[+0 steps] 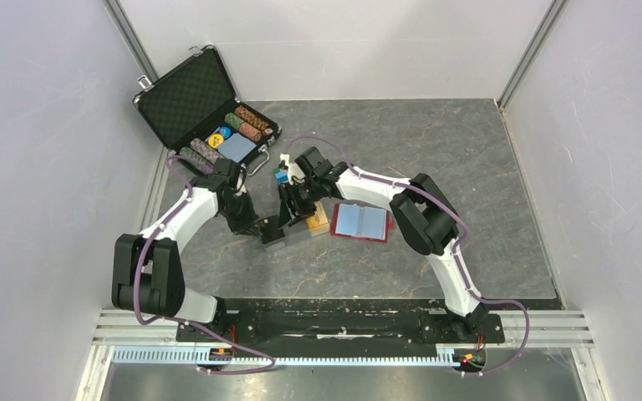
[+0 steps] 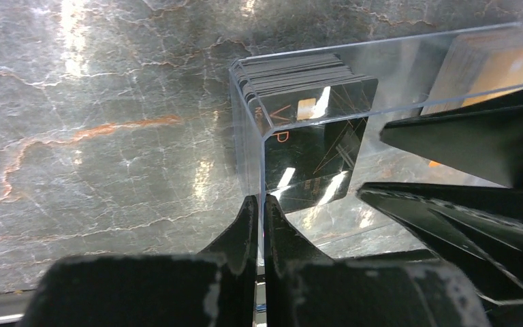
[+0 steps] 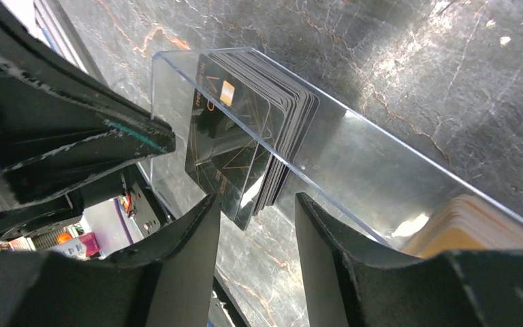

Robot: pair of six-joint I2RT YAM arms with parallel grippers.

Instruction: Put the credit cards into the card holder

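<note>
A long clear card holder lies on the table with a stack of black cards tilted inside its left end. Gold cards are farther right in it. My left gripper is shut on the holder's clear end wall. My right gripper stands part open, its fingertips near the black stack's lower edge with a gap between them; it grips nothing visible. In the left wrist view its dark fingers reach in beside the black cards.
A red-edged item with two pale blue panels is right of the gold cards. Something blue and green shows behind the right gripper. An open poker-chip case stands at the back left. Much of the table's right side is clear.
</note>
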